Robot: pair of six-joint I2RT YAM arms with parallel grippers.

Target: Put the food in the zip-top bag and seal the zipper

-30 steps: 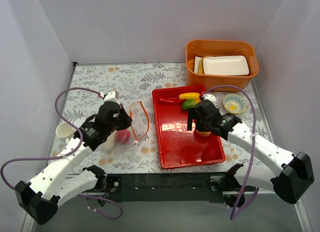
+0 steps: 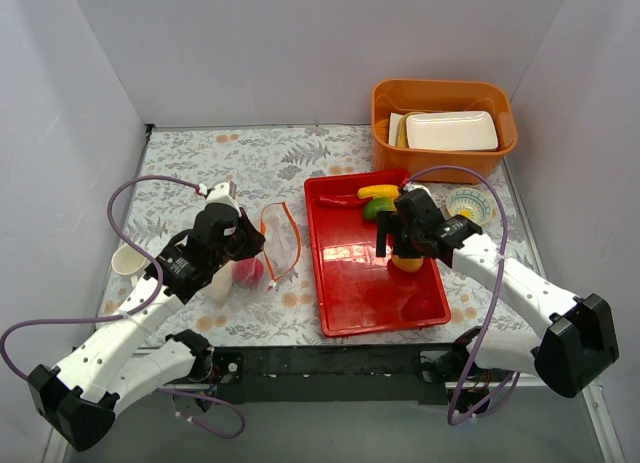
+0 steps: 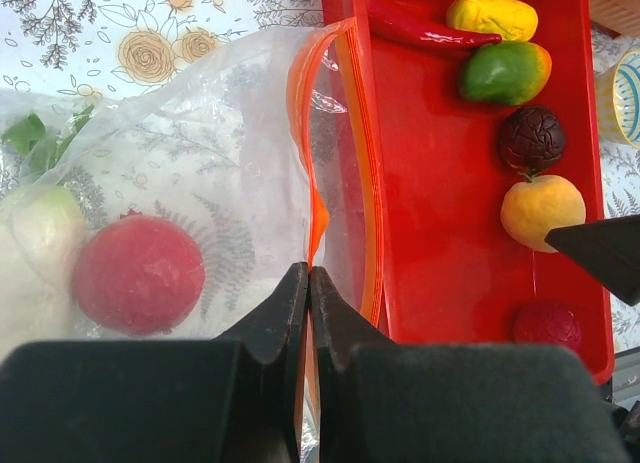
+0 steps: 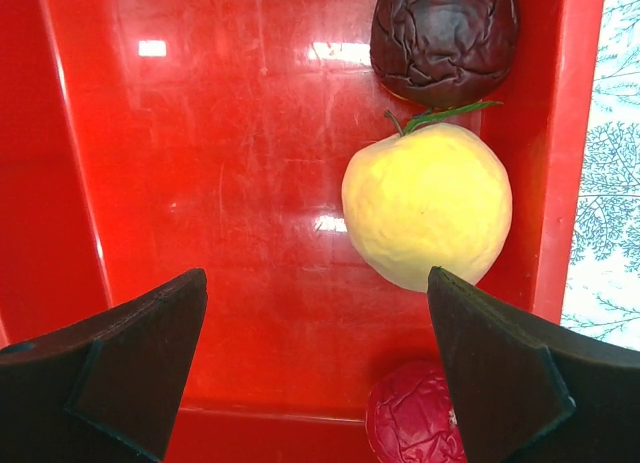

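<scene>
The clear zip bag lies on the left with a red round item and a pale vegetable inside. My left gripper is shut on the orange-edged bag mouth. In the red tray are a chili, yellow item, mango, dark wrinkled item, peach-like fruit and red wrinkled item. My right gripper hangs open over the tray, beside the yellow fruit.
An orange bin with white dishes stands at the back right. A patterned bowl sits right of the tray, a white mug at the left. The back left tabletop is clear.
My right arm has shifted slightly over the tray, its rear part swinging a little leftward. The left arm and bag look unchanged.
</scene>
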